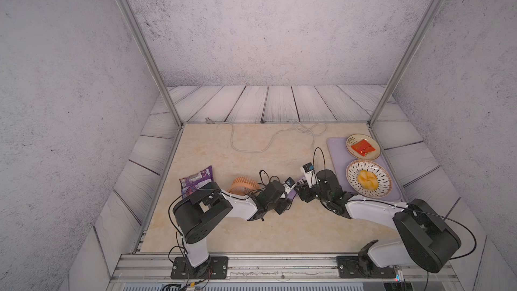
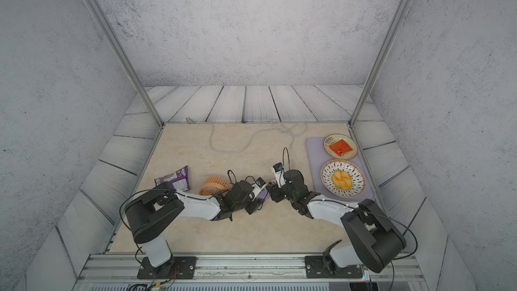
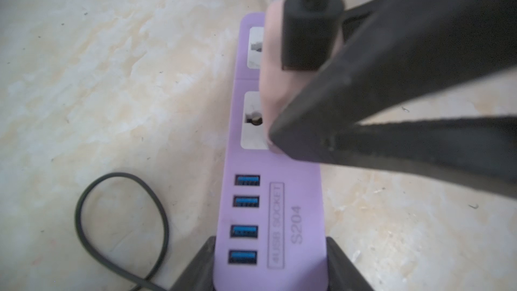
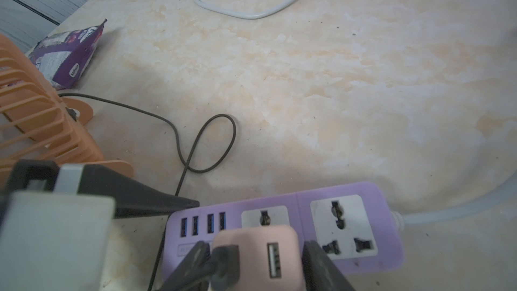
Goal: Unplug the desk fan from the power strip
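Note:
The lilac power strip (image 3: 274,204) lies on the table, its USB end between the fingers of my left gripper, which is shut on it. My right gripper is shut on a pink plug adapter (image 4: 264,237), over the socket beside the USB ports. Whether its prongs sit in that socket is hidden. A black connector (image 3: 312,32) is pushed into the adapter, seen in the left wrist view. The other socket (image 4: 344,226) is empty. The orange desk fan (image 4: 48,118) stands to the left, its thin dark cable looping toward the strip.
A purple snack bag lies at the left. At the right, a lilac mat (image 1: 338,156) carries two plates (image 1: 352,183) with food. The strip's pale cord (image 1: 253,151) runs across the back; the front middle is clear.

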